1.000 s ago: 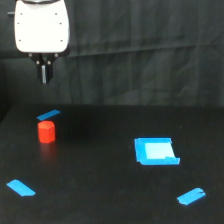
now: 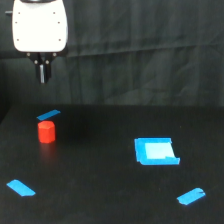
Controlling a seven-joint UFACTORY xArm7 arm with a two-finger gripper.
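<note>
At the upper left hangs the white arm, with my dark gripper (image 2: 43,73) pointing down from it, high above the table. Its fingers look close together, but they are too small and dark to tell whether they are open or shut. A small red block (image 2: 47,132) stands on the black table below the gripper, well apart from it. To the right, a white square (image 2: 158,151) framed by blue tape (image 2: 139,150) lies flat on the table.
Blue tape strips lie at the back left (image 2: 48,115), front left (image 2: 20,188) and front right (image 2: 191,196). A dark curtain (image 2: 140,50) hangs behind the table. The table's middle is clear.
</note>
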